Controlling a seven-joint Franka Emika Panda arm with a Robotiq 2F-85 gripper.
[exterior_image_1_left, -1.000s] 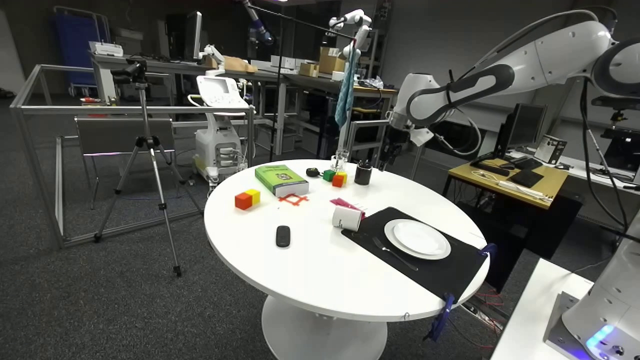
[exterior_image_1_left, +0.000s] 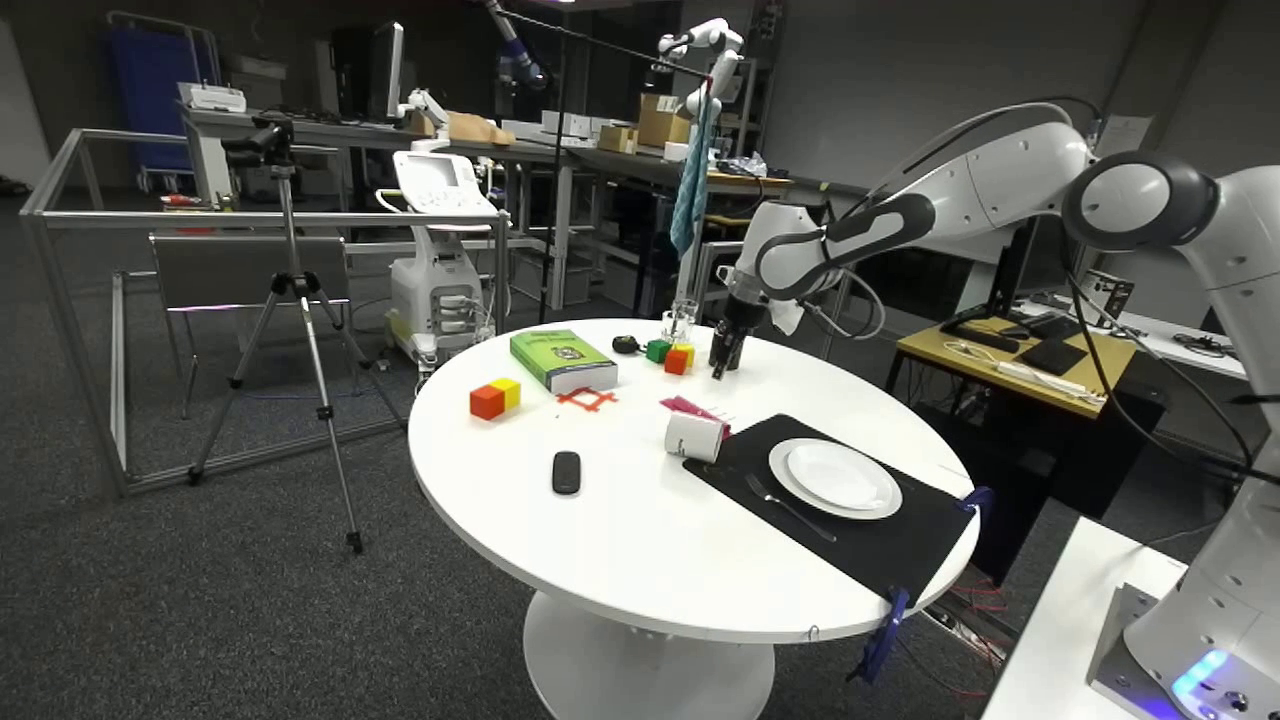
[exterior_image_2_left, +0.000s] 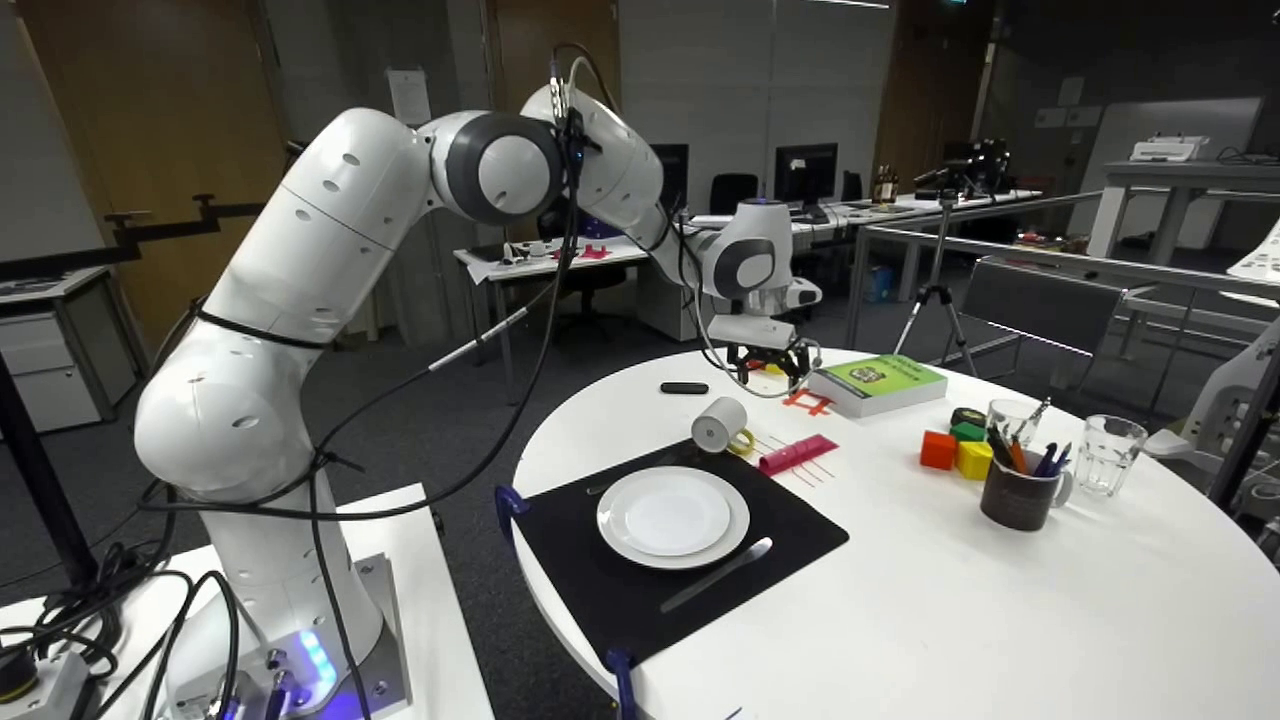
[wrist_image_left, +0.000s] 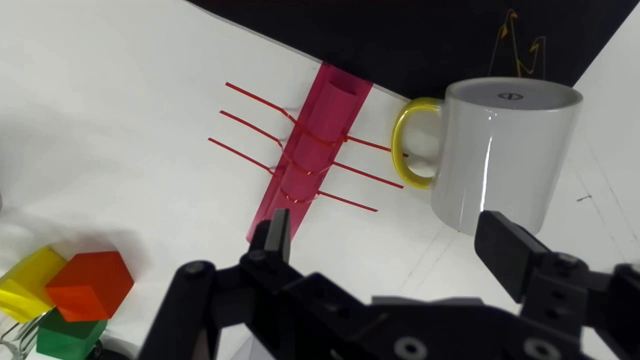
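Observation:
My gripper is open, with nothing between its fingers. In the wrist view a white mug (wrist_image_left: 498, 162) with a yellow handle lies beyond the right finger; exterior view 1 shows this mug (exterior_image_1_left: 695, 437) on its side by the black placemat. A pink piece (wrist_image_left: 306, 147) crossed by thin red strips lies beyond the left finger, its far end at the mat's edge. From exterior view 1, the gripper (exterior_image_1_left: 725, 346) appears low at the table's far side, overlapping the dark pen cup.
Red, yellow and green cubes (wrist_image_left: 90, 285) sit at the wrist view's lower left. A white plate (exterior_image_2_left: 672, 516) rests on the black placemat (exterior_image_2_left: 576, 588). The pen cup (exterior_image_2_left: 1017, 494) and glasses (exterior_image_2_left: 1110, 454) stand near the edge. A green book (exterior_image_1_left: 563, 360) lies across the table.
In exterior view 1 my arm has come left and lower, and the gripper now covers much of the dark cup. The objects on the table have not visibly moved.

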